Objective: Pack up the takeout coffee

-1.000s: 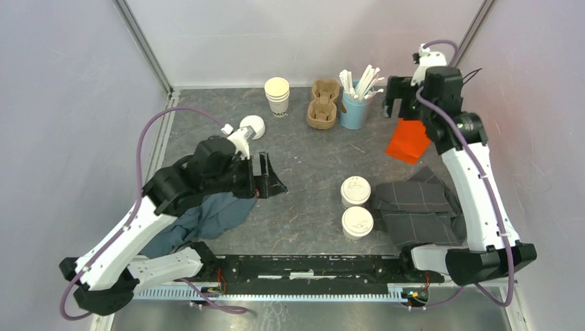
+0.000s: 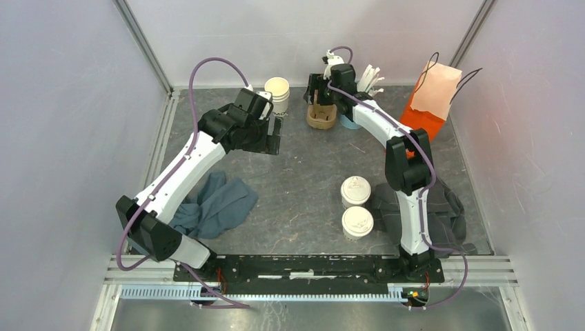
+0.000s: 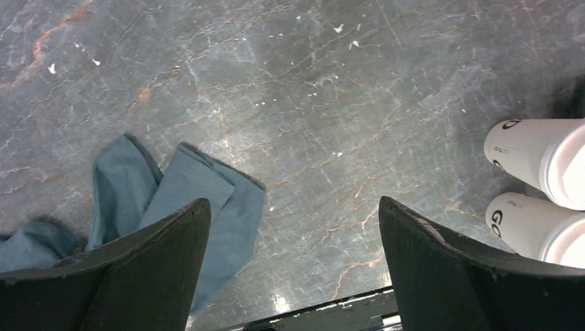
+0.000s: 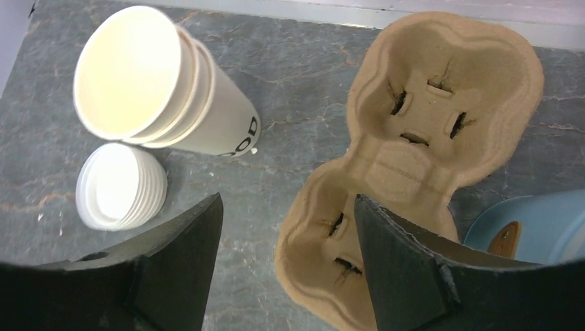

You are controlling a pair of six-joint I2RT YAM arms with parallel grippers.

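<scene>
My right gripper is part open above the brown cup carrier (image 4: 403,172), which lies on the table at the back with its wells empty. Nothing shows between its fingers. My left gripper stands open over bare table, left of centre, holding nothing. Two lidded white cups (image 2: 355,191) (image 2: 357,222) stand towards the front, right of the middle. An orange bag (image 2: 428,103) with black handles is upright at the back right.
Stacked paper cups (image 2: 277,93) and a stack of white lids (image 4: 121,186) lie left of the carrier. A blue container (image 4: 534,224) holding white sticks (image 2: 369,81) adjoins its right. A teal cloth (image 2: 219,203) lies front left, dark cloth (image 2: 448,210) front right. The table's middle is clear.
My right gripper has swept left from near the orange bag, past the blue container, to above the carrier. My left gripper has moved towards the back of the table, staying empty.
</scene>
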